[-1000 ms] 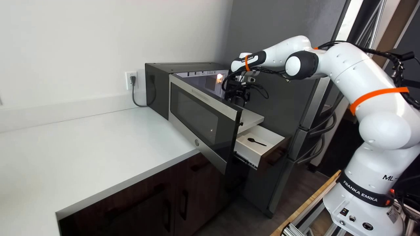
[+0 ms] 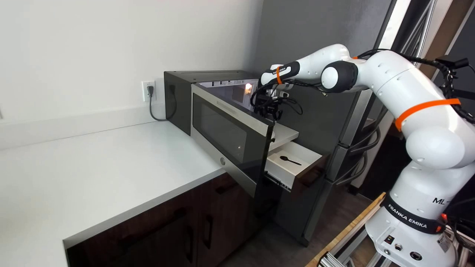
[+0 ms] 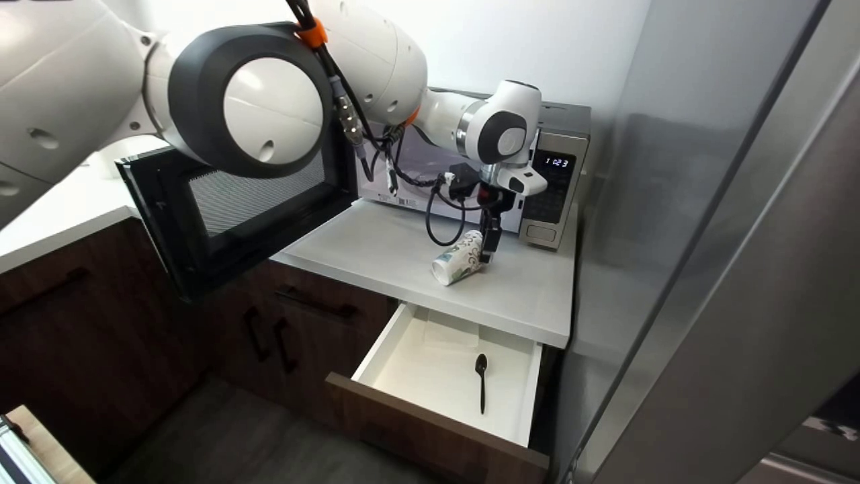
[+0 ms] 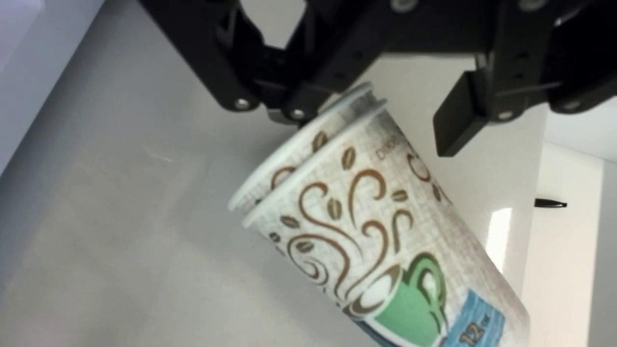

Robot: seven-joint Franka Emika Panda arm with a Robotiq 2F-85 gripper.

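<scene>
Two nested paper cups, printed with coffee beans and a green mug, lie tilted on their side in the wrist view. In exterior view 2 these cups are on the grey counter before the microwave. My gripper is at their rim end with its fingers apart. The right finger's pad stands clear of the cup wall, while the left fingertip is partly hidden at the rim. From exterior view 2, the gripper points down right beside the cups.
The microwave stands behind, its door swung wide to one side. Below the counter, a pulled-out drawer holds a black spoon. A grey fridge borders the right side.
Over the last second the arm and wrist have dropped slightly. The door, drawer and spoon have stayed put.
</scene>
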